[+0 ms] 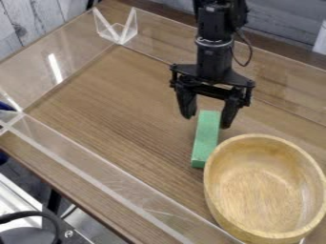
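A black gripper (208, 107) hangs over the wooden table, its two fingers spread apart and open with nothing seen between them. Just below and between the fingertips a green rectangular block (205, 143) lies lengthwise on the table, its near end beside the rim of a large wooden bowl (261, 191) at the lower right. The gripper's fingertips are above the far end of the block.
The table (102, 124) is clear to the left. Transparent plastic guards stand at the back left corner and along the near left edge. A black cable lies at the lower left corner, off the table.
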